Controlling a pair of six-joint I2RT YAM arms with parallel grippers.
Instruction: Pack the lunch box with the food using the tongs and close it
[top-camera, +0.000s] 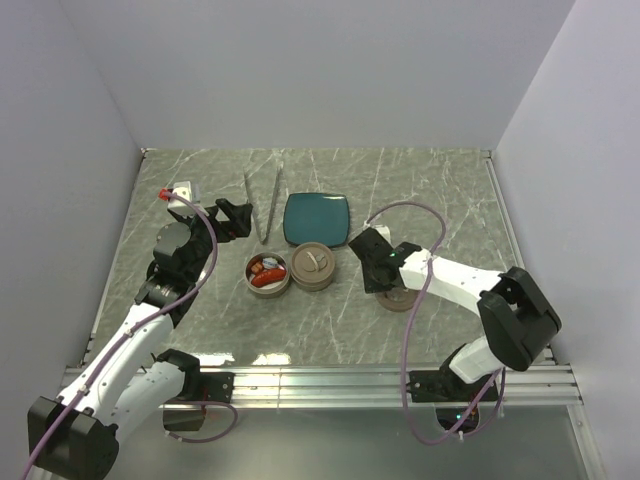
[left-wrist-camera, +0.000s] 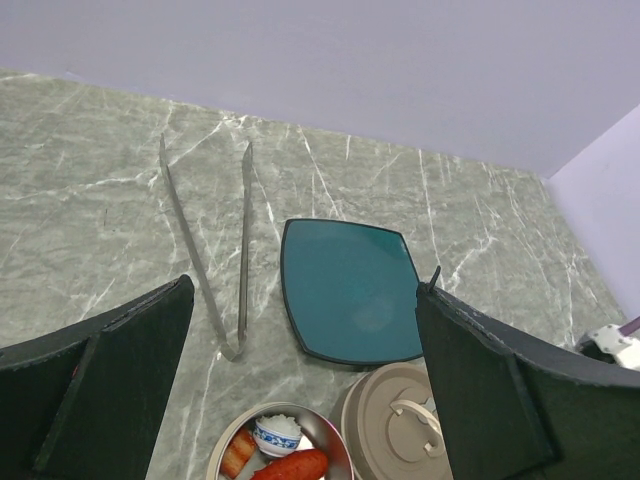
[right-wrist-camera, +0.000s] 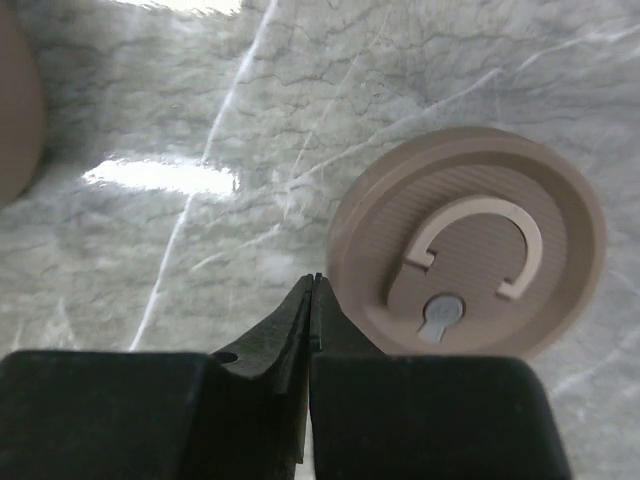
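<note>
A round brown lid (right-wrist-camera: 470, 240) with a beige curved handle lies flat on the table at the right. My right gripper is shut with nothing between its fingertips, which meet just left of the lid's rim. In the top view that arm hides part of the lid (top-camera: 397, 301). The lunch box base (top-camera: 268, 273) stands uncovered, showing sausage, a rice bowl and other food (left-wrist-camera: 280, 455). Touching its right side is a second round container (top-camera: 313, 266) with its lid on. My left gripper is open and empty, raised over the table's left side.
A dark teal tray (top-camera: 316, 219) lies behind the containers. Long grey tongs (top-camera: 262, 210) rest to the tray's left. The back right and front middle of the marble table (top-camera: 330, 335) are clear.
</note>
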